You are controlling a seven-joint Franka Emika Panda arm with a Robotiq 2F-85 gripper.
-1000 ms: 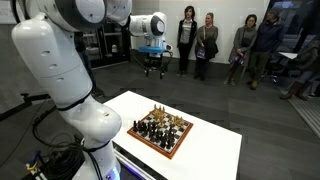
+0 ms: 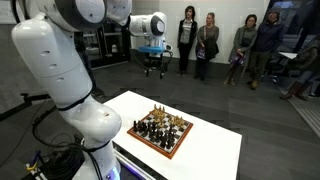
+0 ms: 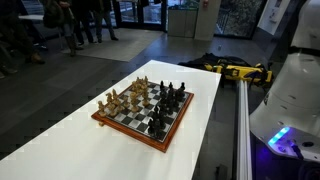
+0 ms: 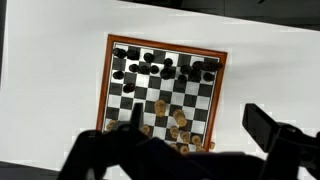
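Note:
A chessboard with a brown wooden border lies on the white table, with dark and light wooden pieces standing on it. Dark pieces crowd one side of the board in the wrist view. Light pieces stand on the opposite side, and a few of them are out on the middle squares. High above the table hangs my gripper, well apart from the board. From the wrist view its fingers are spread wide, with nothing between them; the gripper's body hides part of the board's lower edge.
Bare white table surrounds the board on all sides. Several people stand in the background beyond the table. A bundle of cables hangs by the arm's base, and yellow-black gear lies past the table's edge.

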